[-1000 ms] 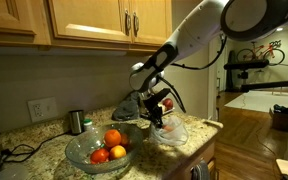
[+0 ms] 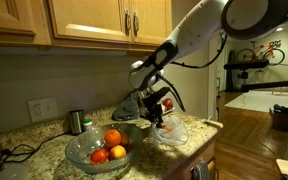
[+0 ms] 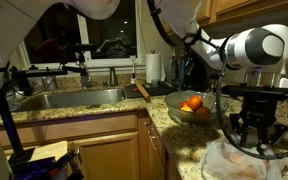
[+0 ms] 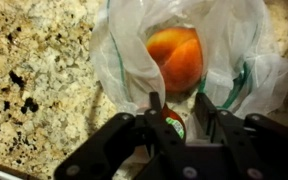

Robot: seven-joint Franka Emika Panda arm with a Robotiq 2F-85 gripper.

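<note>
A clear plastic bag lies on the counter with an orange-red round fruit inside it. My gripper is over the bag's near part, its fingers apart. Just below the gap shows a red fruit with a round green sticker, largely hidden by the gripper. The outer camera on the right side of the room shows the gripper pointing down at the bag. In the other outer view the bag sits under the gripper.
A clear glass bowl holding several red and orange fruits stands beside the bag. Behind it are a dark canister and the wall. The counter's front edge is close to the bag, and bare granite shows on its left.
</note>
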